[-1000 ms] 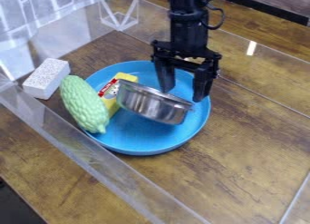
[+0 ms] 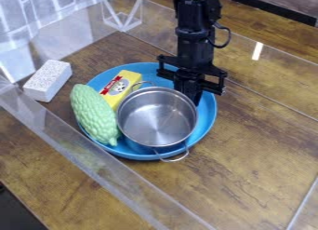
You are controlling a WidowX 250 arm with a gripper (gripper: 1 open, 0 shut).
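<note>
A round blue dish (image 2: 204, 124) holds a steel pot (image 2: 154, 118), a green bumpy vegetable (image 2: 92, 113) and a yellow box (image 2: 118, 87). The black gripper (image 2: 189, 85) points down over the dish at the pot's back right rim, its fingertips partly hidden or too dark to tell what, if anything, is between them. The pot stands with its opening upward, its wire handle at the front.
A white textured block (image 2: 47, 79) lies left of the dish. Clear plastic walls edge the wooden table (image 2: 248, 169), which is bare to the right and at the front left.
The pot has gone from tilted to opening upward, with the vegetable shifted slightly right. The gripper has closed by the pot's rim.
</note>
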